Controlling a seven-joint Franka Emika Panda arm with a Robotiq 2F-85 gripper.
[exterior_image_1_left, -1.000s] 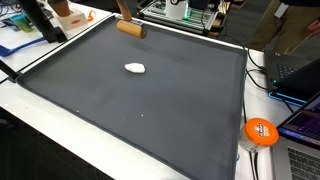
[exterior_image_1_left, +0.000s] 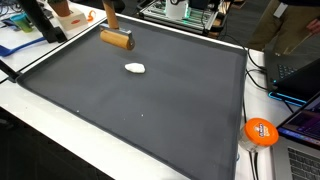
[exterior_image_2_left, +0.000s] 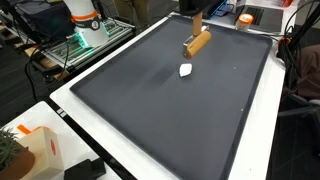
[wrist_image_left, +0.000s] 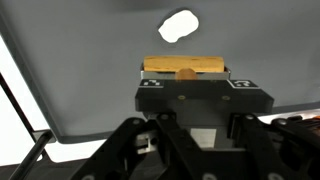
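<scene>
A wooden mallet hangs above the dark grey board, its cylindrical head (exterior_image_1_left: 117, 39) lowest and its handle (exterior_image_2_left: 198, 20) rising from it. In the wrist view my gripper is shut on the handle, and the mallet's head (wrist_image_left: 184, 63) shows as a bar beyond the fingers. Near the head lies a small white piece (exterior_image_1_left: 135, 68), flat on the board; the wrist view has this white piece (wrist_image_left: 179, 25) at its top edge. Most of my gripper is cut off above both exterior views.
The dark board (exterior_image_2_left: 150, 110) is otherwise bare, with wide free room towards its near side. An orange-lidded jar (exterior_image_1_left: 260, 133) stands off one edge. A robot arm's white-and-orange base (exterior_image_2_left: 85, 22) and a plant pot (exterior_image_2_left: 14, 155) are beyond the board.
In exterior view 1 the mallet has moved left and slightly down the picture, its head turning a little. The white piece has stayed in place.
</scene>
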